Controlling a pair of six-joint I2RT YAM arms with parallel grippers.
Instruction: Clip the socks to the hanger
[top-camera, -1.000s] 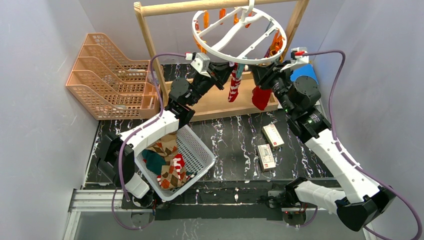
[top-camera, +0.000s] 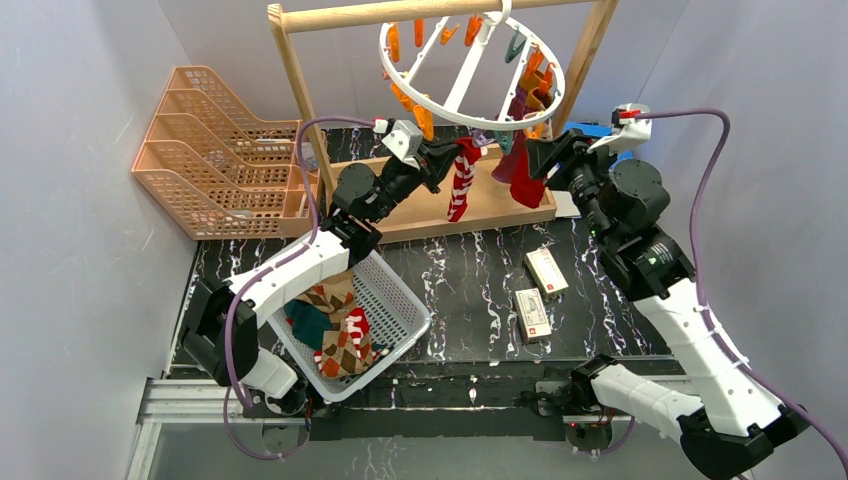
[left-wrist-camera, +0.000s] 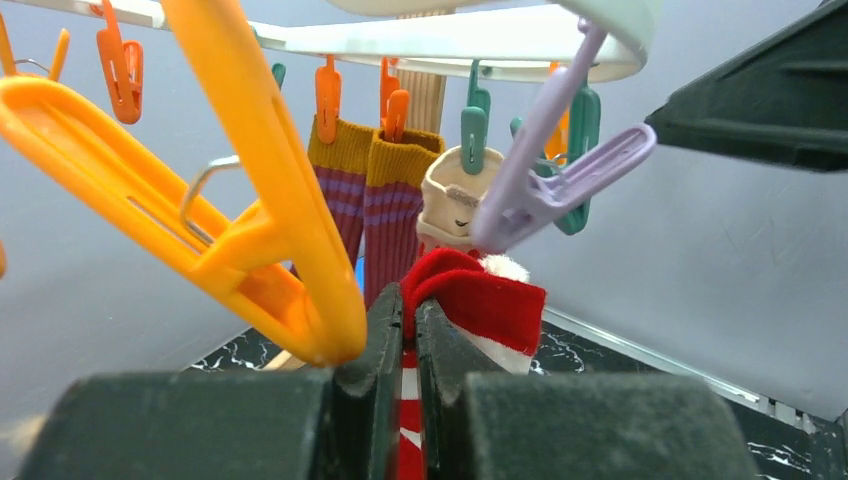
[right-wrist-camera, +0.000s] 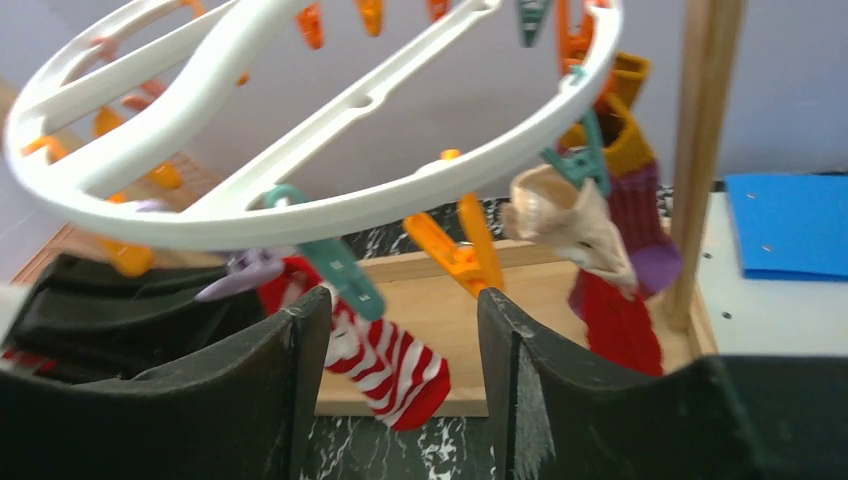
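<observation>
My left gripper (top-camera: 452, 156) is shut on a red-and-white striped sock (top-camera: 462, 185), which hangs from its fingertips. In the left wrist view the red, folded top of the sock (left-wrist-camera: 480, 300) sits just under a lavender clip (left-wrist-camera: 570, 190), with no clip visibly on it. The white round hanger (top-camera: 447, 108) hangs above both grippers. To the right, my right gripper has its fingers apart and nothing between them; a teal clip (right-wrist-camera: 345, 275) lies beyond its left finger. One of its dark fingers (left-wrist-camera: 760, 95) comes close to the lavender clip's end.
Purple-and-mustard socks (left-wrist-camera: 400, 200) and a cream-and-red sock (left-wrist-camera: 460, 195) hang from other clips. A large orange clip (left-wrist-camera: 270, 230) is close to the left gripper. More socks lie in the grey basket (top-camera: 408, 310). Two small boxes (top-camera: 533, 315) rest on the table.
The right gripper has drawn back rightward from the left one. The hanger has swung and turned slightly. The striped sock stays in the left gripper and hangs a little lower and further left.
</observation>
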